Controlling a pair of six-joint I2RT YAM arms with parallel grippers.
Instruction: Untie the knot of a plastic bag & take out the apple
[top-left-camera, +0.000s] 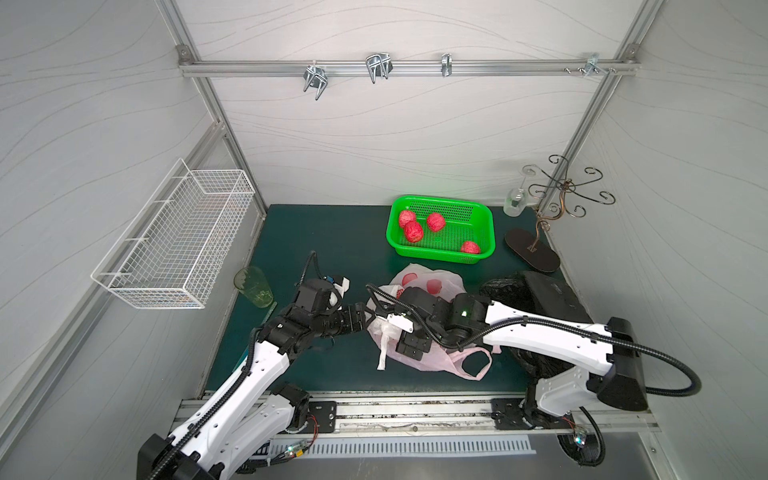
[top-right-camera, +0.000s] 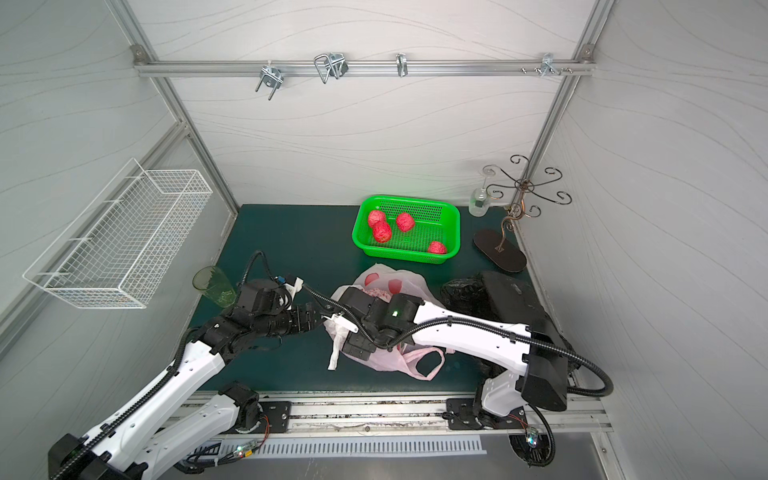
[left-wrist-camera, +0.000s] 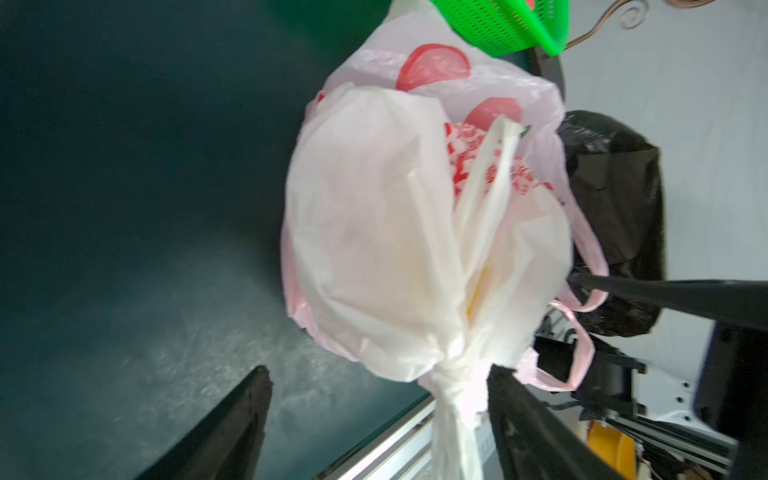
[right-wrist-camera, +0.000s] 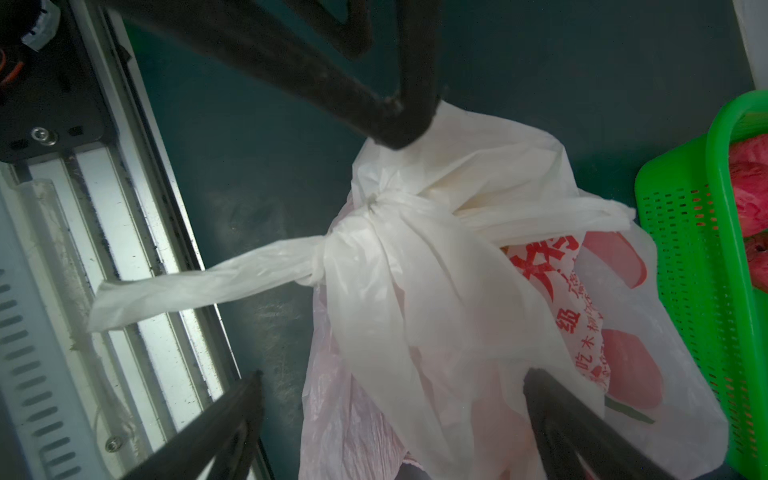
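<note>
The white plastic bag (left-wrist-camera: 368, 224) sits in a pink bag (top-left-camera: 436, 360), its twisted knot (right-wrist-camera: 376, 208) at the top and a narrow tail hanging toward the front. Red print shows through; no apple can be clearly told. My left gripper is beside the knot, its fingers apart around the hanging twisted part without closing on it. My right gripper is open over the bag, above the knotted area and spread over its loose white folds.
The green basket (top-left-camera: 440, 248) with several red balls stands behind the bags. A glass (top-left-camera: 254, 288) is at left, a black bag (left-wrist-camera: 612, 192) and metal stand (top-left-camera: 532, 252) at right. A wire basket (top-left-camera: 172, 240) hangs on the left wall.
</note>
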